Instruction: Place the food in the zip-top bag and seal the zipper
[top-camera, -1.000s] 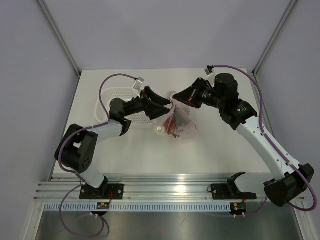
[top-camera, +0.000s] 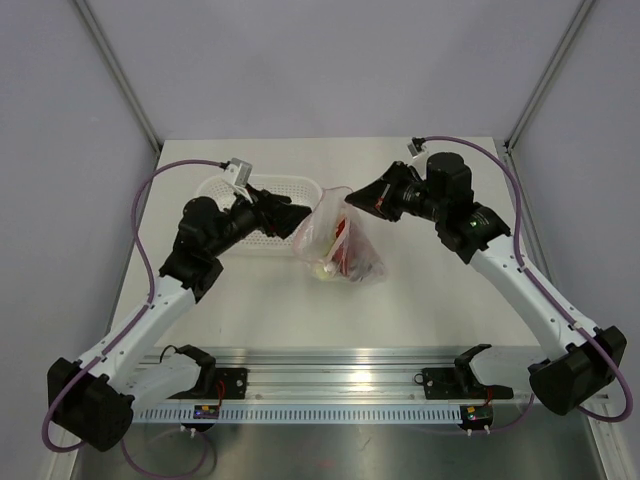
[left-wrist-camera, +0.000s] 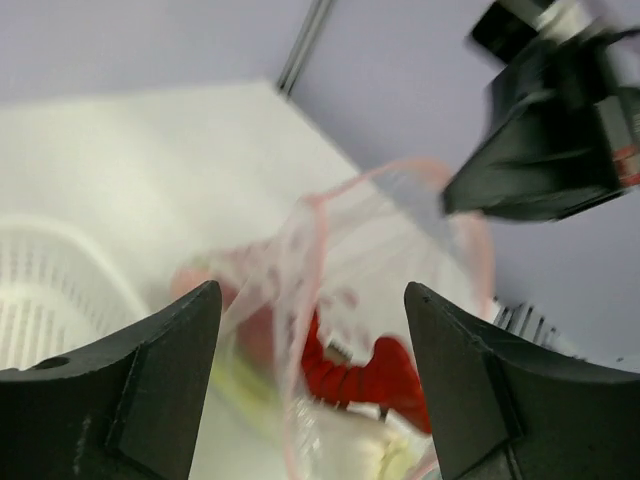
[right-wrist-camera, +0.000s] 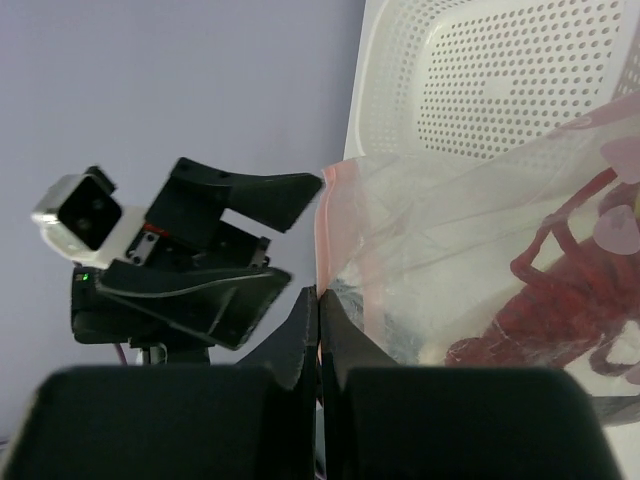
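The clear zip bag (top-camera: 318, 232) with a pink rim stands on the table, its mouth gaping upward. Inside are a red lobster-like piece (left-wrist-camera: 370, 383) and a yellow-green item (left-wrist-camera: 245, 385); other pieces are blurred. My right gripper is shut on the bag's rim at its right side. To the left of the mouth, my left gripper is open. One rim edge of the bag (left-wrist-camera: 318, 225) appears in the gap between its fingers in the left wrist view, apparently beyond the tips; no grip on it shows.
A white perforated basket (top-camera: 205, 190) stands at the back left, partly behind my left arm. Bare table (top-camera: 260, 310) lies in front of the bag and to its right. A metal rail (top-camera: 330, 385) runs along the front.
My left gripper has drawn back leftward from the bag's mouth and has turned. The bag's left side hangs looser. My right gripper has stayed almost in place.
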